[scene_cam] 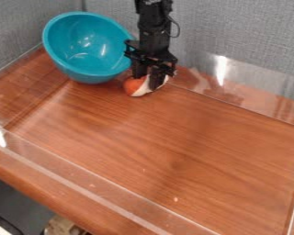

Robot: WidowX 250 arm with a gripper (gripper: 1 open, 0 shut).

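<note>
My black gripper (151,72) reaches down from the top of the camera view onto an orange and white object (135,86) lying on the wooden table, just right of a blue bowl (85,46). The fingertips are at the object and partly hide it; whether they are open or closed on it is unclear.
The blue bowl is at the back left, against grey padded walls. A clear strip runs along the back edge and front left of the wooden table. The middle and right of the table are empty.
</note>
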